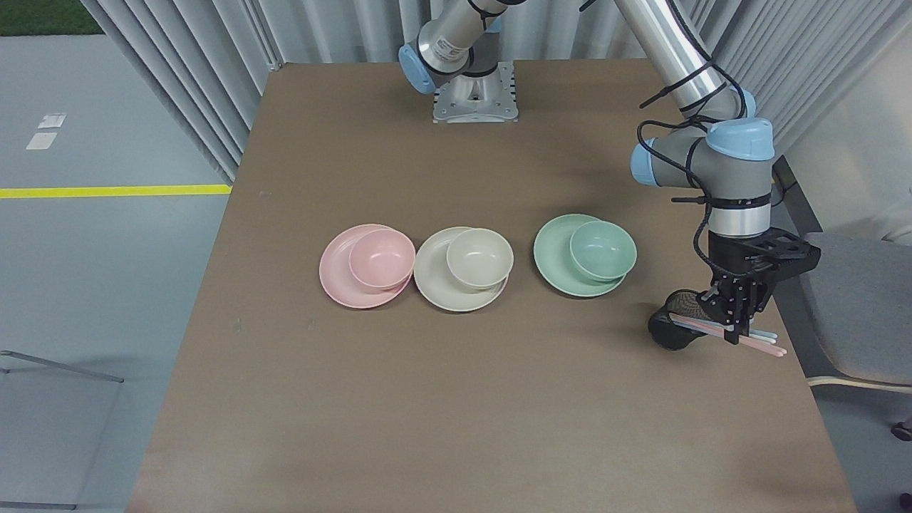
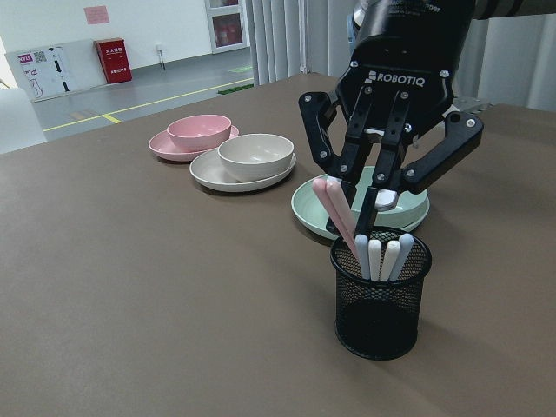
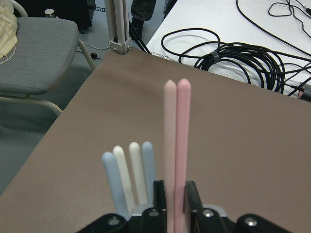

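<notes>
My gripper [image 2: 360, 208] is low over the black mesh cup [image 2: 376, 317] at the table's right side, shut on a pair of pink chopsticks [image 3: 181, 141]. The pink pair reaches down to the cup in the left view, beside pale blue and white chopsticks [image 3: 136, 170] standing in it. In the front view the cup [image 1: 665, 329] sits right of the green plate [image 1: 556, 265] and green bowl [image 1: 603, 248].
A white bowl [image 1: 479, 256] on a white plate [image 1: 440, 286] and a pink bowl [image 1: 381, 256] on a pink plate [image 1: 338, 282] line the middle. My own arm [image 1: 444, 47] stands at the back. The table's front is clear.
</notes>
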